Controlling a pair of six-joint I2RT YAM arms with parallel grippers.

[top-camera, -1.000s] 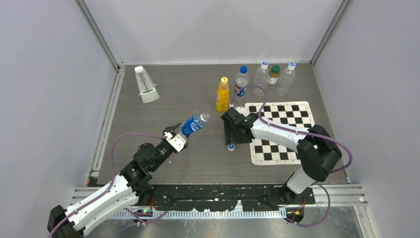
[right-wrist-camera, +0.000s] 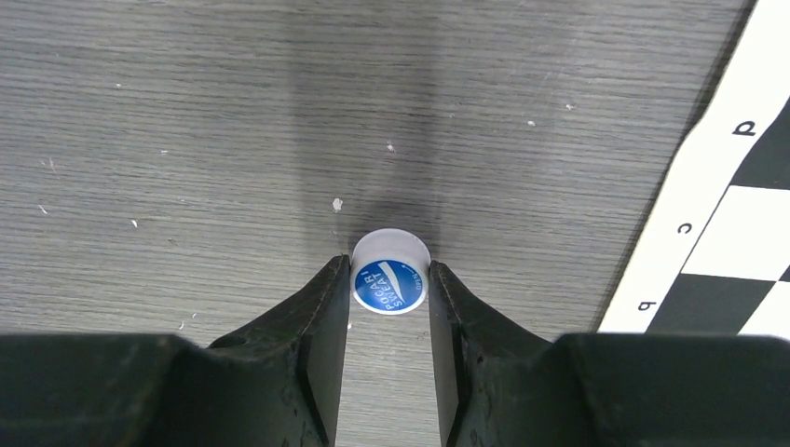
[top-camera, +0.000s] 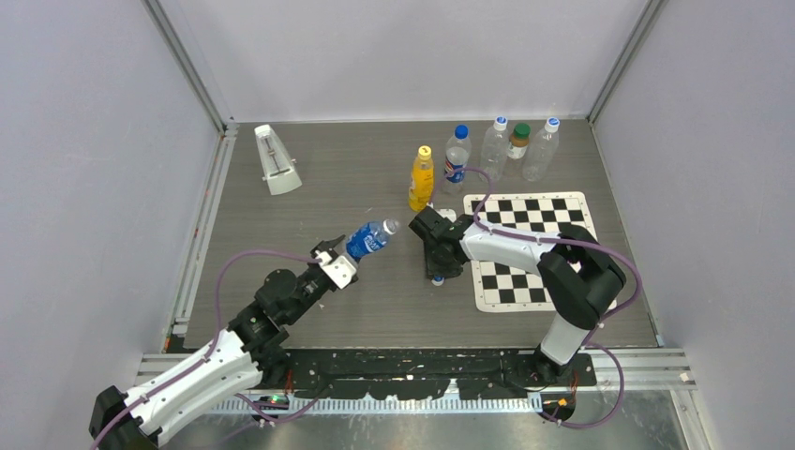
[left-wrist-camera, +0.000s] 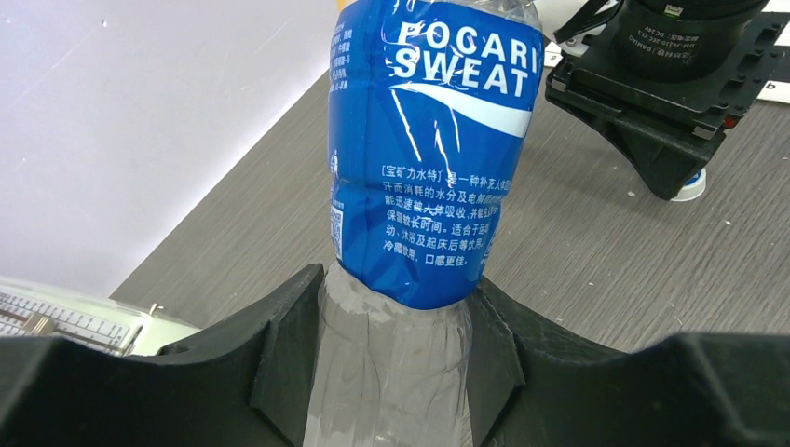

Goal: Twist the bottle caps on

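Note:
My left gripper is shut on a Pocari Sweat bottle point(top-camera: 367, 240) with a blue label point(left-wrist-camera: 429, 140), held tilted with its top toward the middle. Low over the table, just left of the checkerboard, my right gripper is shut on a small white cap with a blue printed top point(right-wrist-camera: 377, 284). In the top view that cap point(top-camera: 437, 281) shows just below the right gripper's body.
An orange bottle point(top-camera: 421, 183), several clear bottles point(top-camera: 539, 155) and a brown jar point(top-camera: 517, 145) stand at the back. A checkerboard point(top-camera: 530, 295) lies right, a white object point(top-camera: 279, 169) back left. The left-middle table is clear.
The right arm has moved slightly left, its gripper coming round over the cap. The left arm and its bottle are almost still.

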